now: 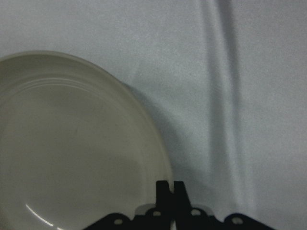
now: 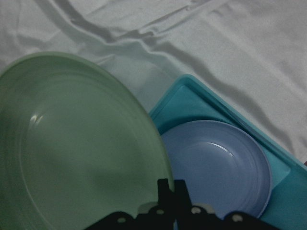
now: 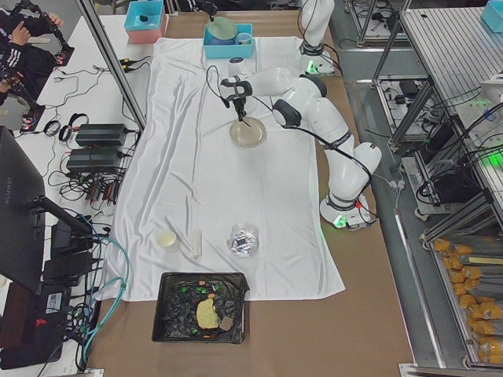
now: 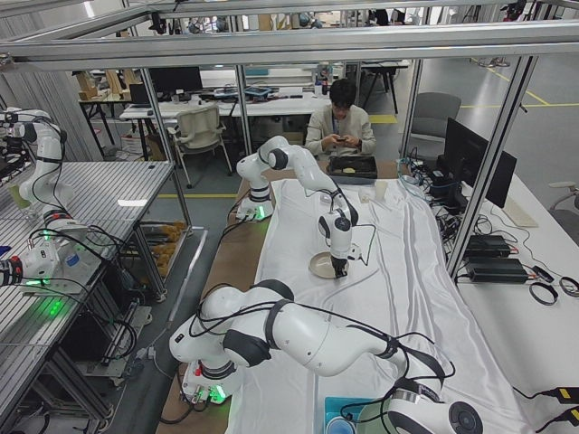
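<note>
A beige plate (image 3: 248, 135) (image 4: 322, 266) (image 1: 81, 129) is over the white cloth, with my left gripper (image 3: 240, 118) shut on its rim. A green plate (image 3: 222, 27) (image 2: 81, 139) hangs over a light-blue tray (image 3: 228, 53) (image 2: 189, 86), with my right gripper shut on its rim. A blue plate (image 2: 216, 167) lies in the tray, partly under the green one.
A black tray (image 3: 169, 314) with food items is at the cloth's far end from the blue tray. A clear packet (image 3: 243, 239), cream cup (image 3: 167, 239) and white strip (image 3: 196, 243) lie near it. The cloth's middle is clear.
</note>
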